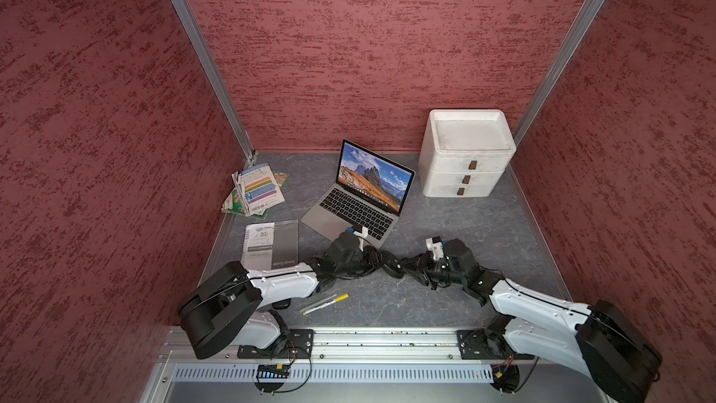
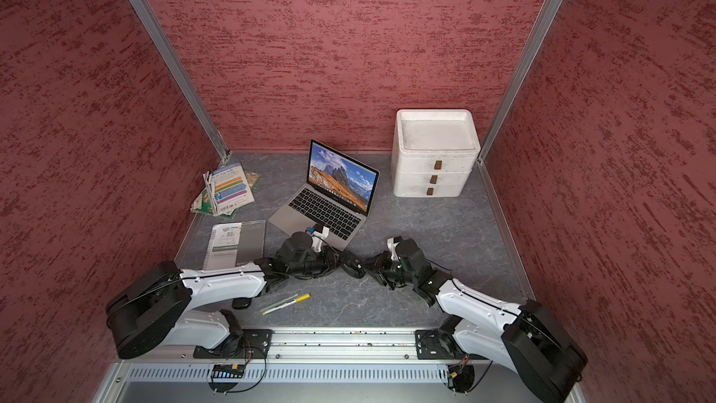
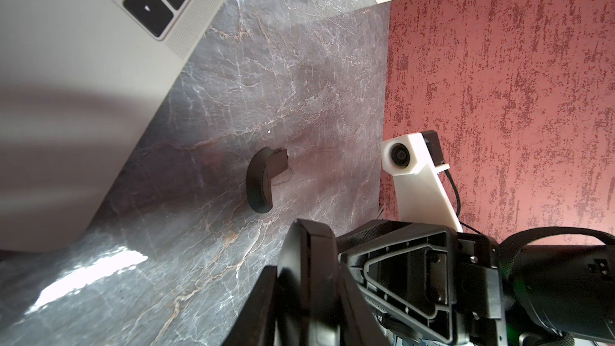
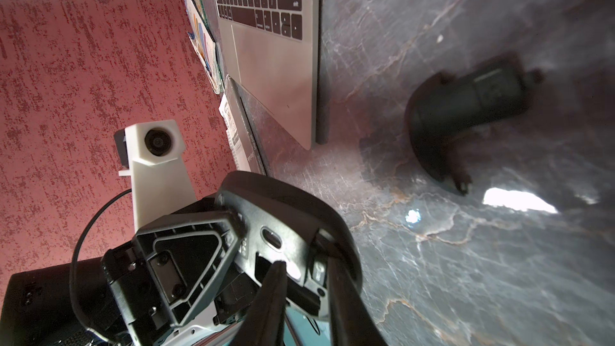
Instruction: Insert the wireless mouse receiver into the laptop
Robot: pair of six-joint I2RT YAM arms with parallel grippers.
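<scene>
The black mouse (image 4: 291,201) is held above the table between my two grippers, its hollow underside showing in the right wrist view. From the left, my left gripper is shut on its body. My right gripper is shut at the open end of the same mouse, one fingertip on each side. The receiver cannot be made out; the fingers and the dark hollow hide it. Behind the grippers sits the opened laptop (image 1: 358,207), its near right corner close to them. No receiver shows in its visible edge.
A curved black piece with a tab (image 4: 474,105), like the mouse's cover, lies on the table near the laptop's corner. Markers (image 1: 326,303) lie in front of the left arm. Notebooks (image 1: 270,244) are at left, a white drawer box (image 1: 466,153) at back right.
</scene>
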